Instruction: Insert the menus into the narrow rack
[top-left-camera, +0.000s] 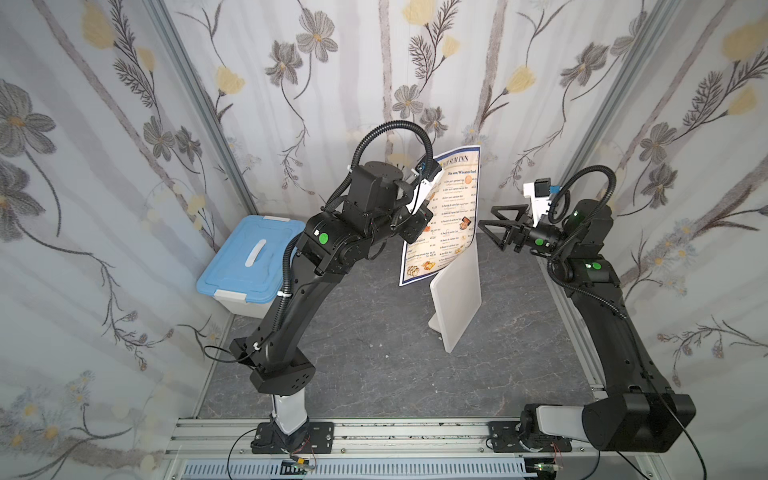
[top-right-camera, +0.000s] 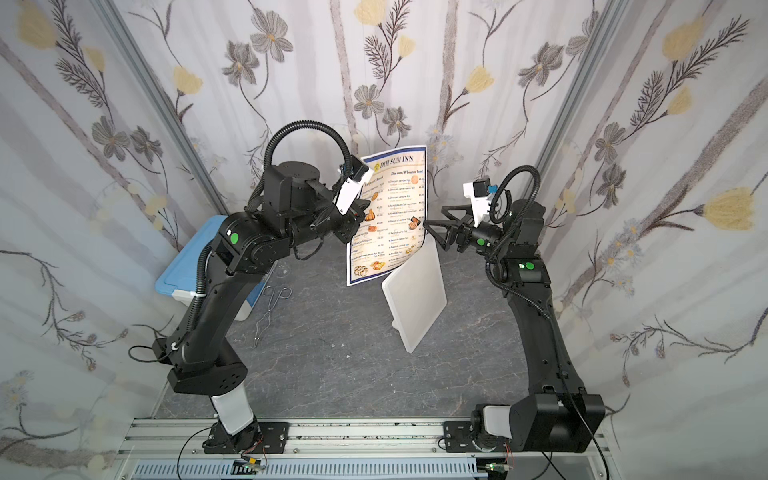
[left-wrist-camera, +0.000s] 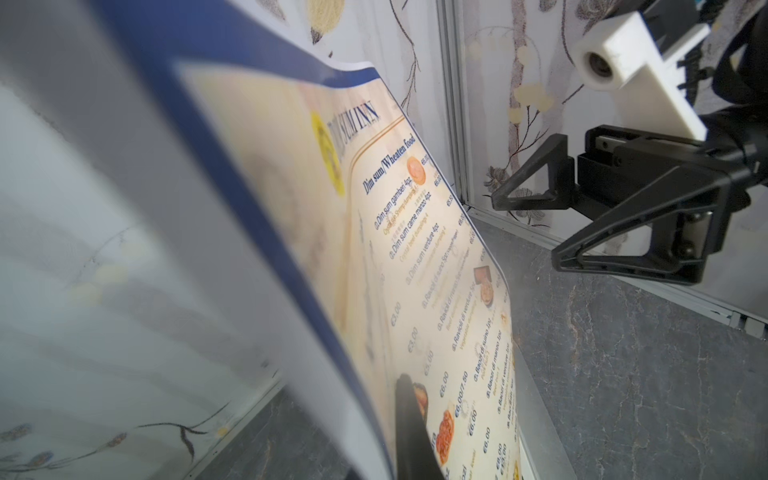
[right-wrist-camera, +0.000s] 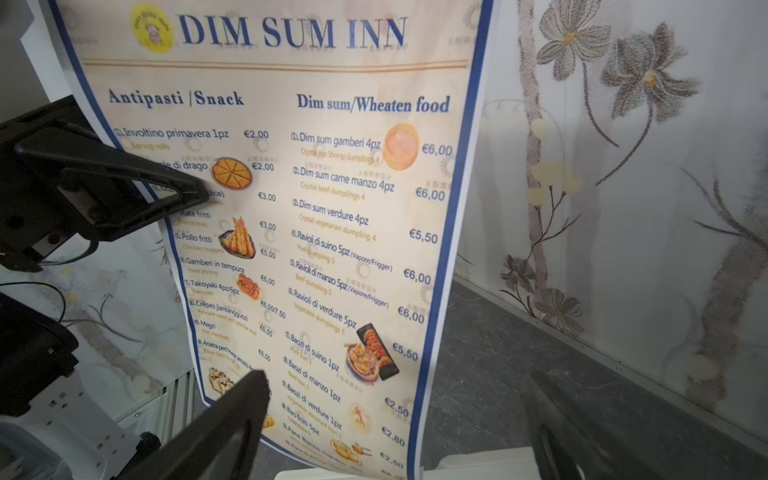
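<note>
The Dim Sum Inn menu (top-left-camera: 456, 200) hangs upright, its left edge pinched by my shut left gripper, whose fingertip lies over the printed face in the right wrist view. The menu's lower part is above and behind the white rack (top-left-camera: 456, 304), which stands on the grey floor (top-left-camera: 376, 352). My right gripper (top-left-camera: 500, 226) is open just right of the menu, fingers facing it, with nothing between them.
A blue-lidded box (top-left-camera: 244, 256) sits at the left, with metal tongs or scissors (top-right-camera: 272, 308) beside it. The front floor is clear. Patterned walls surround the workspace closely.
</note>
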